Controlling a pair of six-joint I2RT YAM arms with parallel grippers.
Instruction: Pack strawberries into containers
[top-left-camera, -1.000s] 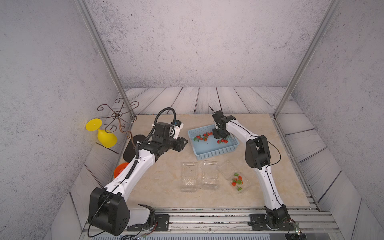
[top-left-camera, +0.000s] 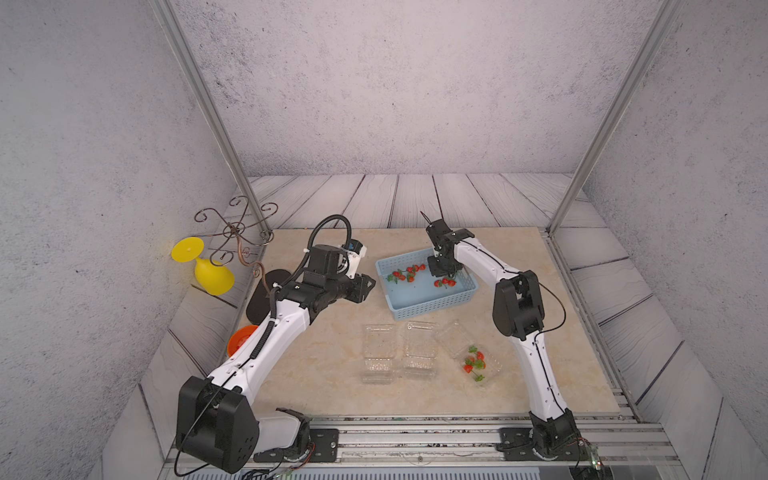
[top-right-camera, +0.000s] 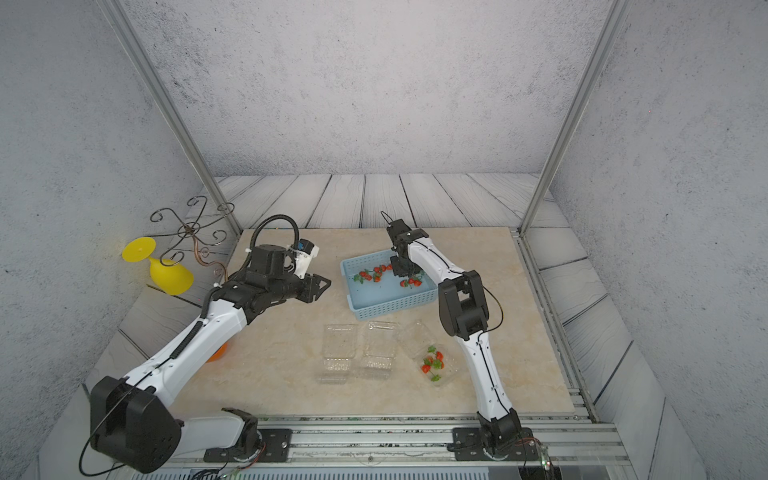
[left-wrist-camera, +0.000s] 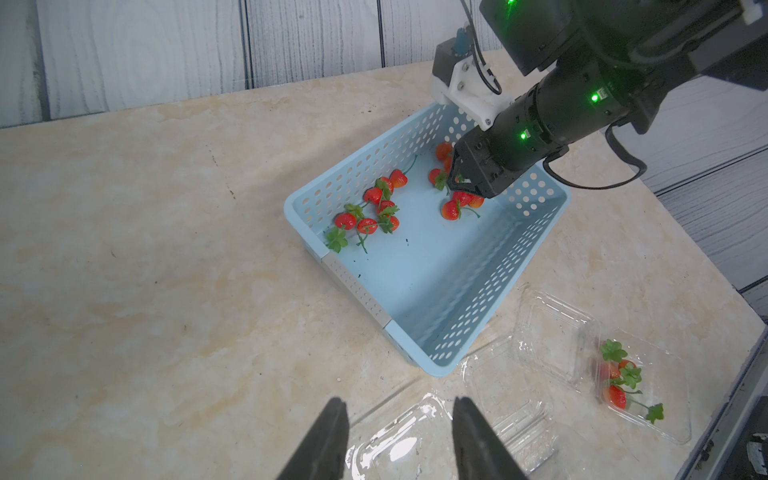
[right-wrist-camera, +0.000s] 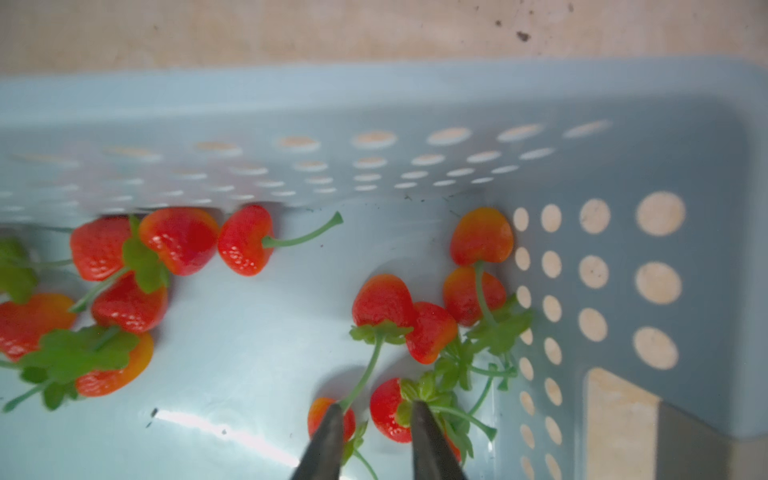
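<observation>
A blue perforated basket (top-left-camera: 416, 300) holds strawberries in two loose groups, one at the left (left-wrist-camera: 367, 225) and one at the right (right-wrist-camera: 382, 302). My right gripper is inside the basket over the right group, its fingers apart above the lower strawberries; whether anything is between them is unclear. My left gripper hangs open over the table left of the basket, nothing between its fingers. In front stand clear hinged containers: two empty (top-left-camera: 378, 342), and a right one with several strawberries and leaves (top-left-camera: 473, 361).
An orange bowl (top-left-camera: 240, 340), a dark object (top-left-camera: 261, 308) and a metal stand with yellow pieces (top-left-camera: 212, 276) are at the left. Table around the basket's back and right is mostly clear.
My right gripper and arm have shifted very slightly to the right within the basket. The left arm has not visibly moved.
</observation>
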